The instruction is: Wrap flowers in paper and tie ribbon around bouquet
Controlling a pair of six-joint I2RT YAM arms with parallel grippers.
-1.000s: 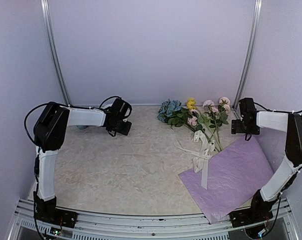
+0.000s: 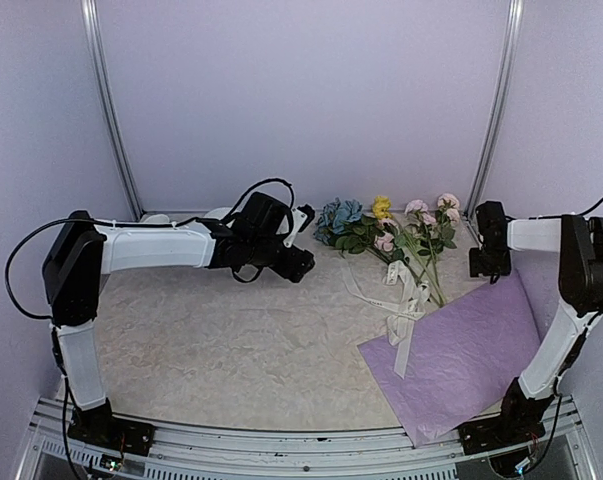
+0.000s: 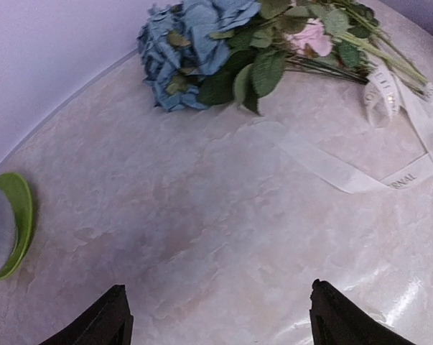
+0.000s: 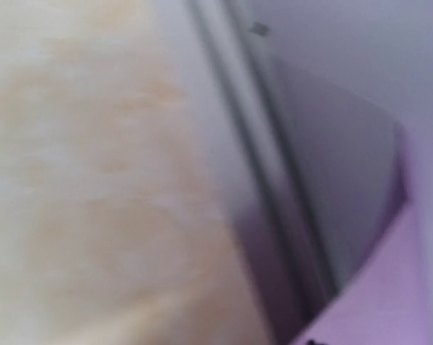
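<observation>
Blue, yellow and pink fake flowers (image 2: pixel 383 232) lie at the back right of the table, stems toward the front. A pale ribbon (image 2: pixel 401 318) trails loosely across the stems and onto the purple sheet (image 2: pixel 459 350). To the left of the blue blooms, my left gripper (image 2: pixel 305 243) is apart from them; its fingers (image 3: pixel 340 316) stand wide open with nothing between. My right gripper (image 2: pixel 488 264) is over the back corner of the purple sheet near the right wall. In the blurred right wrist view its fingers hardly show, so its grip cannot be judged.
A white and green round object (image 3: pixel 15 226) stands at the left in the left wrist view. Walls close off the back and sides, with a metal rail (image 4: pixel 255 136) near my right gripper. The table's middle and front left are bare.
My left arm has reached to the right, toward the blue flowers. The right gripper has moved slightly, and the sheet's back corner has shifted. The bouquet has stayed put.
</observation>
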